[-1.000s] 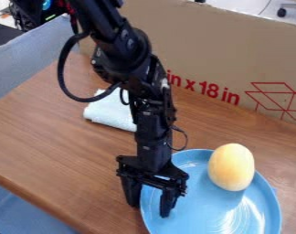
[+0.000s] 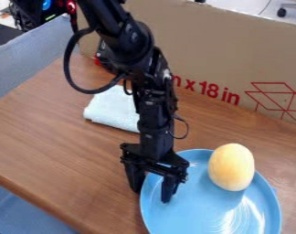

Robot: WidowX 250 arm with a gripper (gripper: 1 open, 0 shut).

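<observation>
My black gripper (image 2: 152,187) reaches down to the left rim of a light blue plate (image 2: 212,216), its fingertips low at the plate's edge; whether they are shut or hold anything is hard to see. A pale yellow, egg-shaped object (image 2: 231,167) rests on the plate's upper right part, right of the gripper and apart from it. Behind the arm, a folded pale cloth (image 2: 109,110) lies on the wooden table.
A cardboard box wall (image 2: 224,55) with red print runs along the back. The wooden table (image 2: 53,146) is clear on the left, ending at a blue-grey padded edge (image 2: 23,82).
Over the last second the arm has shifted slightly right and up. The plate and the yellow object look unchanged.
</observation>
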